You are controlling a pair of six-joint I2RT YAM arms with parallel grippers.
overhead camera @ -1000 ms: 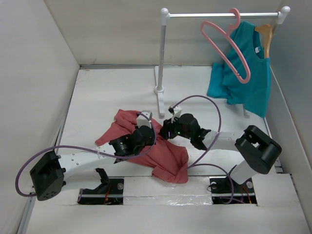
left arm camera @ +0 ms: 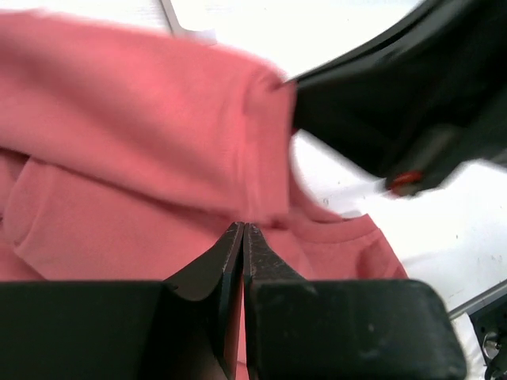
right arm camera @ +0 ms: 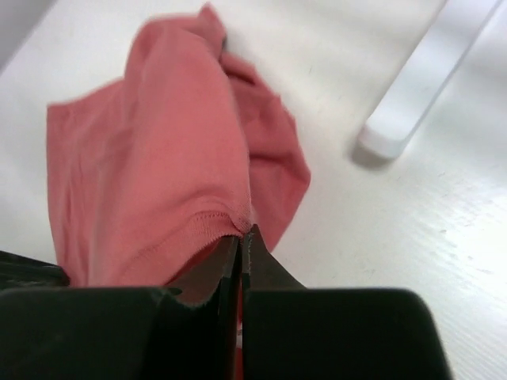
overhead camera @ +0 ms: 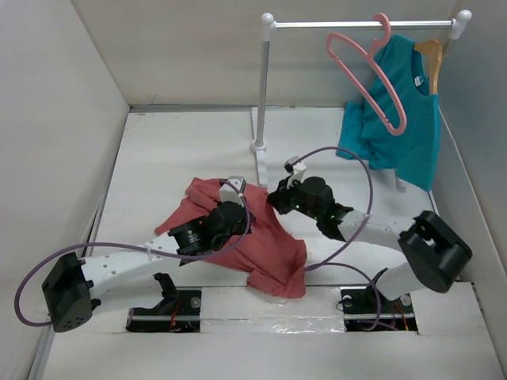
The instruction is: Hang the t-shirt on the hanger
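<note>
The red T-shirt (overhead camera: 269,261) lies crumpled on the white table beneath both arms. My left gripper is shut over the shirt, with nothing clearly between its fingers. My right gripper is shut on an edge of the shirt, which is raised at its fingertips and also shows beside the dark gripper in the left wrist view. An empty pink hanger (overhead camera: 383,83) hangs on the rail above, at the right.
The white rack (overhead camera: 264,79) stands at the back, its foot (overhead camera: 261,166) just behind the shirt. A teal shirt (overhead camera: 416,138) hangs on a wooden hanger at the right. The table's back left is clear.
My right gripper has moved up and slightly right, drawing the shirt's edge with it. The left arm has shifted only slightly.
</note>
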